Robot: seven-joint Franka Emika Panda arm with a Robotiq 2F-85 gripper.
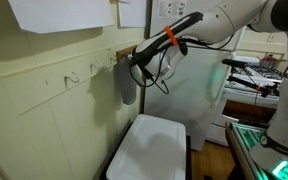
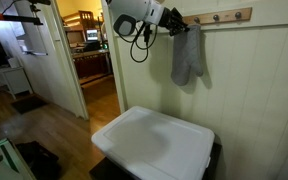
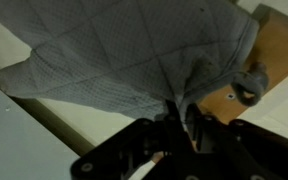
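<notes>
A grey quilted mitt-like cloth [image 2: 187, 60] hangs against the wall just below a wooden peg rack [image 2: 224, 16]. My gripper is shut on the cloth, which bunches into folds at the fingertips in the wrist view. There the cloth [image 3: 114, 50] fills much of the upper left, and the wooden board [image 3: 279, 45] shows at the right with a dark peg [image 3: 249, 86] beside the folds. In exterior view 1, the cloth [image 1: 126, 85] hangs below the gripper, close to the wall. Whether it hangs on a peg cannot be told.
A large white board-like surface [image 2: 154, 145] lies below the rack. Metal hooks [image 1: 72, 77] line the wall to the left, with paper sheets [image 1: 39, 14] above them. A white fridge-like cabinet [image 1: 184, 85] stands behind the arm.
</notes>
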